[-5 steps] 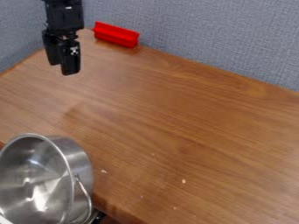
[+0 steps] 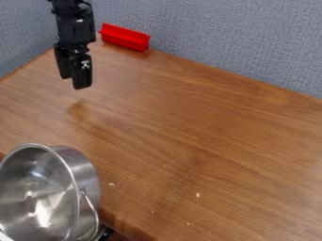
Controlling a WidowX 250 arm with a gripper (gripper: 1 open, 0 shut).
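Observation:
My black gripper (image 2: 74, 75) hangs over the upper left of the wooden table, its fingers pointing down; whether they are open or shut is hard to tell. A red block (image 2: 124, 38) lies at the back against the padded wall, to the right of and behind the gripper. A steel pot (image 2: 38, 193) with a wire handle sits at the front left, well apart from the gripper.
Grey padded walls (image 2: 239, 56) border the table at the back and left. The middle and right of the wooden tabletop (image 2: 214, 151) are clear apart from a few small pale specks.
The gripper has shifted slightly to the right and a little down in the view. The red block and pot have not moved.

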